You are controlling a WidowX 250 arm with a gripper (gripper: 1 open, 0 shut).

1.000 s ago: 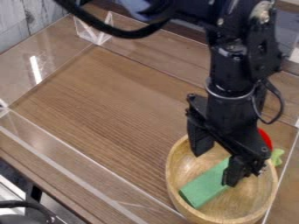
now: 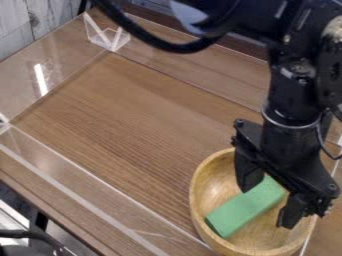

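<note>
My black gripper (image 2: 278, 185) is open at the right of the camera view, low over a round tan bowl (image 2: 214, 190). A green oblong object (image 2: 243, 212) lies in the bowl, its upper right part hidden behind the fingers. I cannot tell whether the fingers touch it.
The wooden table (image 2: 127, 125) is largely clear at the centre and left. A clear plastic holder (image 2: 104, 28) stands at the back left. A black cable or arm part (image 2: 34, 240) lies at the lower left edge.
My gripper has moved right and down over the bowl, uncovering more of the green object's upper end. A red object visible earlier at the right is now hidden.
</note>
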